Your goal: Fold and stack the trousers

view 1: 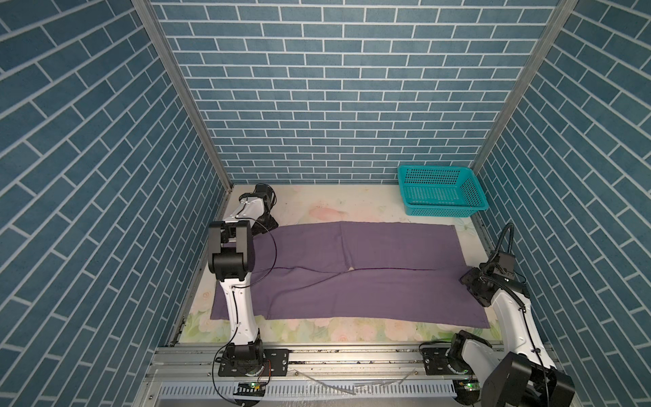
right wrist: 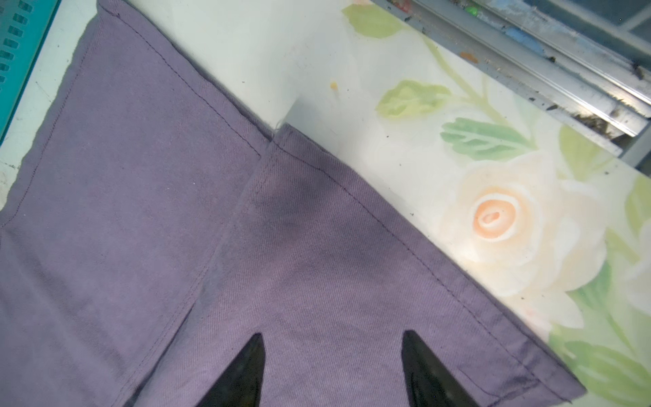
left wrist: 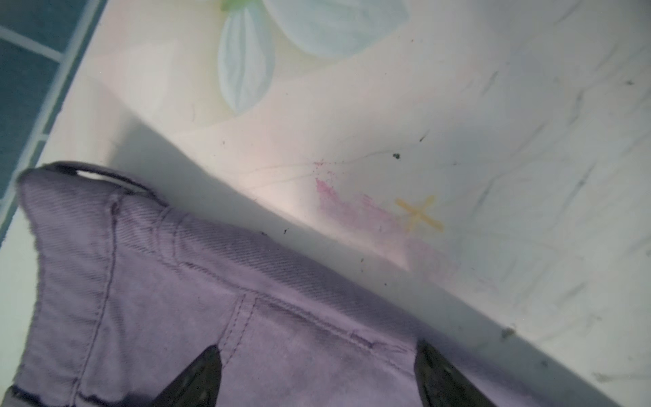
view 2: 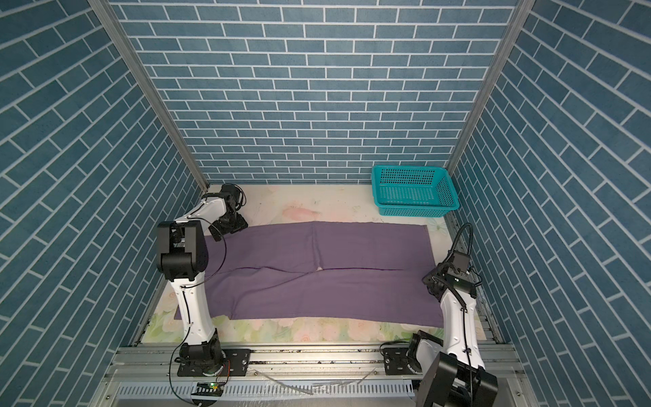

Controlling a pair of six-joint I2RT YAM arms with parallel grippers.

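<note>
Purple trousers [view 1: 393,291] lie spread flat across the table, waist at the left and leg hems at the right. Their waist is partly hidden under my left arm in both top views. My left gripper is open over the far waist corner, where the waistband and a side seam show; the fingers [left wrist: 203,373] stand wide apart. At the other end, my right gripper is open above the near leg close to its hem. Between its fingers only flat cloth shows below. Whether any fingertip touches the cloth I cannot tell.
A teal basket [view 1: 444,210] stands at the back right, near the right wall. Bare table [view 1: 318,203] lies behind the trousers, and a narrow flowered strip [view 1: 379,332] runs along the front. Brick-patterned walls close in the back and sides.
</note>
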